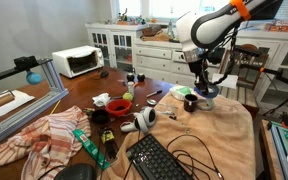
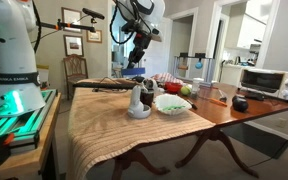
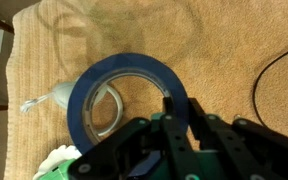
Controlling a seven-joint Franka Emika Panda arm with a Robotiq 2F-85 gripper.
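Note:
A blue ring, like a roll of tape (image 3: 81, 92), fills the middle of the wrist view, and bare cloth shows through its hole. My gripper is shut on one side of its band. In exterior view 1 the gripper (image 1: 202, 78) is above the right part of the table, with the ring below it, partly hidden. Exterior view 2 shows the gripper (image 2: 136, 66) raised above a dark mug, a white controller and the cloth. A white controller (image 3: 62, 94) lies beneath the ring in the wrist view, partly covered by it.
A dark mug (image 1: 191, 103) and a white controller (image 1: 208, 104) stand close under the gripper. The keyboard (image 1: 162, 160), its cable, a red bowl (image 1: 119, 106) and several small items lie to the left. The tan cloth (image 1: 234, 135) is clear at right.

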